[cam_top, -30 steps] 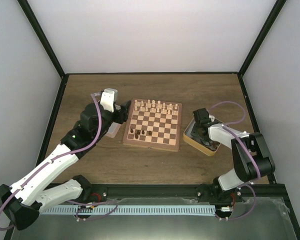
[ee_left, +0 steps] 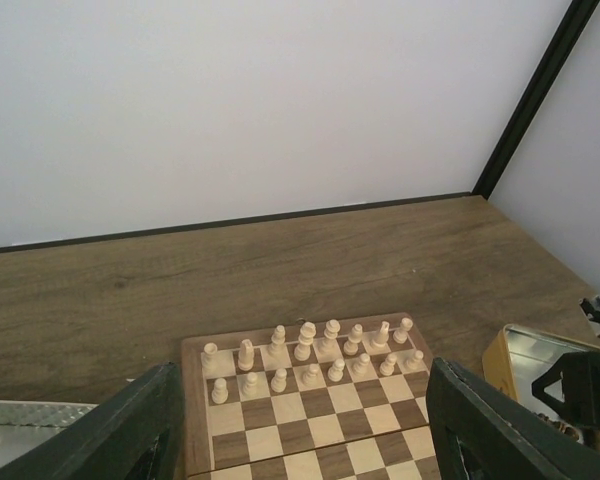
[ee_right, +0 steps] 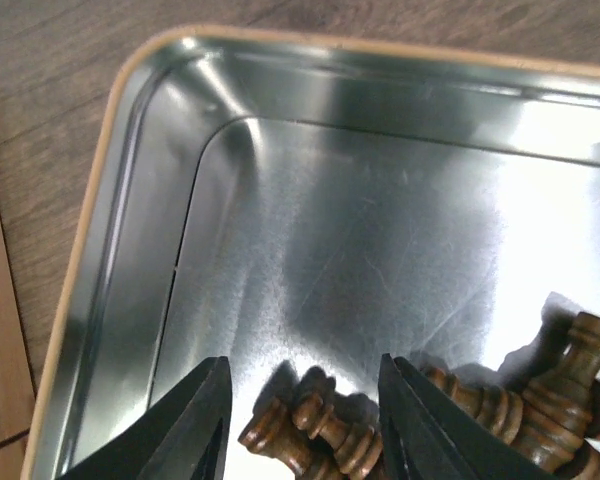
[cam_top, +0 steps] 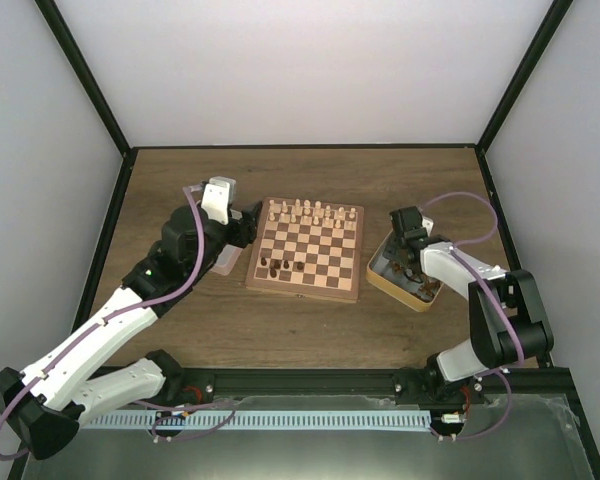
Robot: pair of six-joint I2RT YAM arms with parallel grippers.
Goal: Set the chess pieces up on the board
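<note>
The chessboard (cam_top: 304, 280) holds light pieces (ee_left: 303, 345) across its far rows and several dark pieces (cam_top: 299, 266) toward its near left. My left gripper stands open above the board's left side, nothing between its fingers. At the right, my right gripper is over the metal tray (ee_right: 375, 230), its fingers apart above dark wooden pieces (ee_right: 567, 390) lying in a heap along the tray's near part. Some of those pieces show between the fingertips, and I see none clearly gripped.
A second tray (cam_top: 225, 262) sits left of the board, partly under the left arm. Bare table (cam_top: 310, 335) lies in front of and behind the board.
The right arm has shifted slightly over its tray, a little rightward compared with about a second ago. The left arm and the board look unchanged.
</note>
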